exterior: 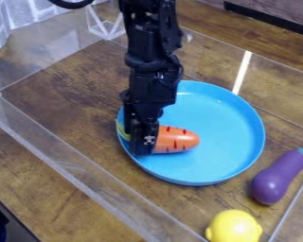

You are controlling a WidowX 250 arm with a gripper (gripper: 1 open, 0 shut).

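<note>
A toy carrot [176, 139], orange with dark marks and a green top, lies in the blue plate [231, 134] at its left side. My black gripper [145, 142] is down in the plate at the carrot's left part, shut on it; the fingertips partly hide that end of the carrot.
A purple toy eggplant [275, 180] lies right of the plate, a yellow lemon [233, 227] below it. Clear plastic edging runs along the left and bottom of the wooden surface [53, 86]. The left part of the surface is clear.
</note>
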